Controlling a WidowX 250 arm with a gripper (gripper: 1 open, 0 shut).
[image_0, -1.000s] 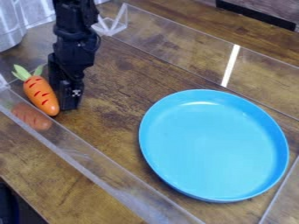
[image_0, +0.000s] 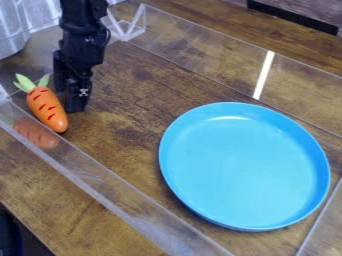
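An orange carrot (image_0: 47, 105) with green leaves lies at the left, along a clear plastic barrier. Just right of its leafy end is the black gripper (image_0: 75, 97), low over the wooden table; whether its fingers are open or shut is unclear. A large blue plate (image_0: 243, 165) lies at the right.
The clear plastic barrier runs diagonally across the lower left, reflecting the carrot. The wooden table (image_0: 154, 85) is bare between the gripper and the plate. A white strip lies at the upper right.
The gripper has shifted slightly left and up in the view. The carrot and plate look unmoved.
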